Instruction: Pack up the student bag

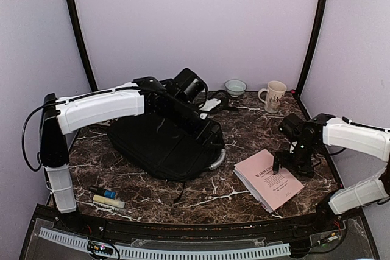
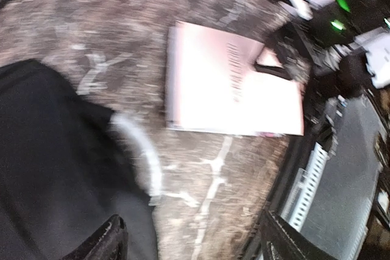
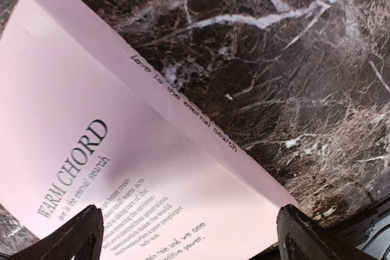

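Observation:
The black bag (image 1: 158,150) lies on the marble table, its mouth towards the right. Over that mouth hangs my left gripper (image 1: 213,135), its fingers spread apart in the left wrist view with nothing between them. A pink book (image 1: 262,181), titled "WARM CHORD", rests flat to the right of the bag. My right gripper (image 1: 289,161) hovers above the book's right side. In the right wrist view its open fingers (image 3: 76,238) frame the lower part of the book (image 3: 122,144), with the spine running diagonally; whether they touch it I cannot tell.
A blue-marked pen (image 1: 102,192) and a yellow marker (image 1: 108,201) lie at the front left. At the back stand a pale bowl (image 1: 235,87) and a mug (image 1: 274,95). Bare table lies between bag and book.

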